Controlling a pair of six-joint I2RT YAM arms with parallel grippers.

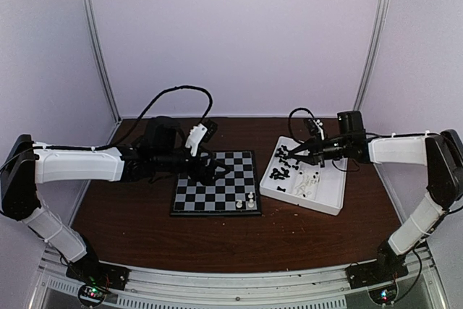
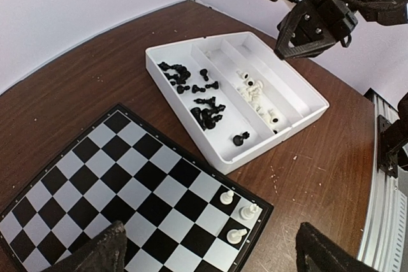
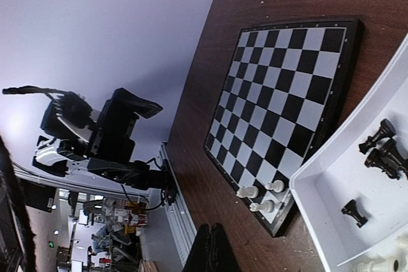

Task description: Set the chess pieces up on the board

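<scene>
The chessboard (image 2: 137,176) carries three white pieces at one corner: a small one (image 2: 227,197), one at the very corner (image 2: 249,211) and another (image 2: 236,236). Loose black pieces (image 2: 207,116) and white pieces (image 2: 253,92) lie in the white box (image 1: 331,192). My right gripper is shut with nothing between its fingertips, above the box in the top view; the white pieces are mostly inside it. My left gripper hangs over the board, its fingers wide apart and the gap empty.
The box stands close by the board's right side, its wall (image 2: 191,125) raised above the table. A divider separates black from white pieces. Bare wooden table (image 1: 217,240) lies in front of the board.
</scene>
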